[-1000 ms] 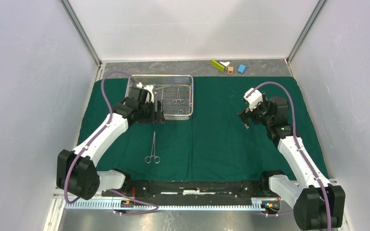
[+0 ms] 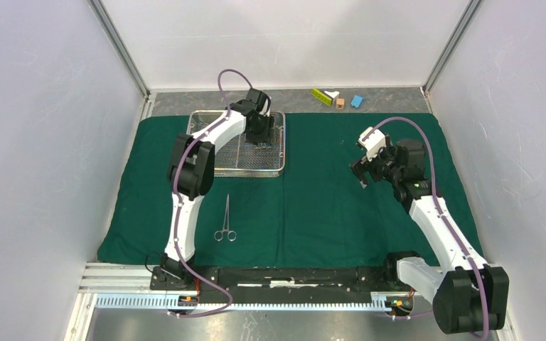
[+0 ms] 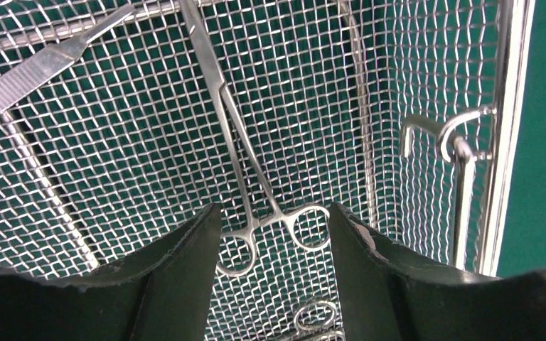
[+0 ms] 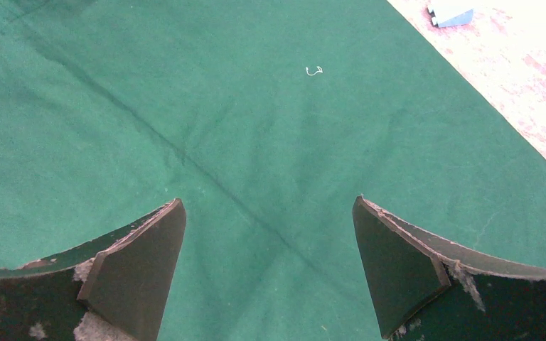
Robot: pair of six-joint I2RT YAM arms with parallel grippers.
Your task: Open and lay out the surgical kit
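Note:
My left gripper (image 2: 261,141) is above the right half of the wire mesh tray (image 2: 249,173), its fingers apart. In the left wrist view, a long ring-handled instrument (image 3: 240,160) lies in the tray, its rings showing between and just beyond my fingertips, not gripped. A scalpel lies at the left, and part of another ring handle (image 3: 316,312) shows at the bottom. One ring-handled instrument (image 2: 226,222) rests on the green drape in front of the tray. Over the drape's right side, my right gripper is open with only cloth below it.
Small yellow (image 2: 323,96), orange (image 2: 340,104) and blue (image 2: 357,101) objects sit on the grey strip behind the drape. A wire handle (image 3: 462,192) stands by the tray's side wall. The drape's middle (image 2: 320,199) is clear.
The left arm has swung from the tray's front left, back and to the right, so its gripper covers the instruments on that side. My right arm looks still.

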